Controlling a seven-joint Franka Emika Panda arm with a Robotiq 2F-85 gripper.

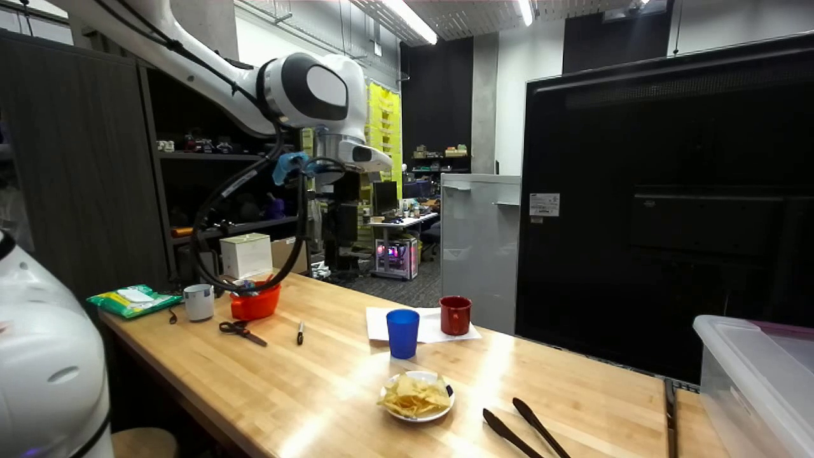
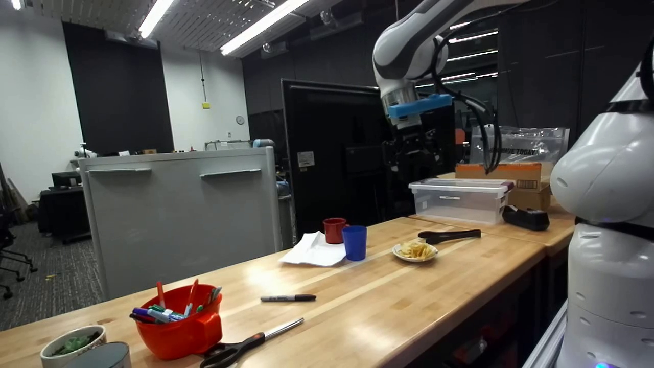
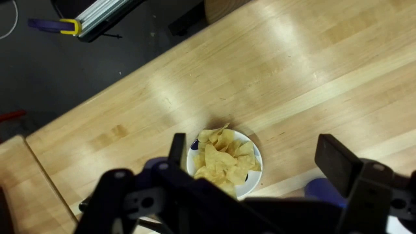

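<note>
My gripper stands open high above the table, its two fingers wide apart and nothing between them. In the second exterior view the gripper (image 2: pixel 415 160) hangs in the air, well clear of everything on the table. Below it in the wrist view is a white plate (image 3: pixel 255 180) heaped with yellow chips (image 3: pixel 220 160), partly covered by the near finger assembly. A blue cup (image 1: pixel 402 333) stands upright behind the plate, with a red mug (image 1: pixel 455 316) on white paper (image 1: pixel 378 324) beside it. Black tongs (image 1: pixel 526 427) lie to the plate's right.
Toward the other end lie a marker (image 2: pixel 288 298) and scissors (image 2: pixel 251 344), near a red container (image 2: pixel 178 334) of pens. A clear lidded bin (image 2: pixel 460 205) stands past the tongs. Bare tabletop spreads between the marker and the plate.
</note>
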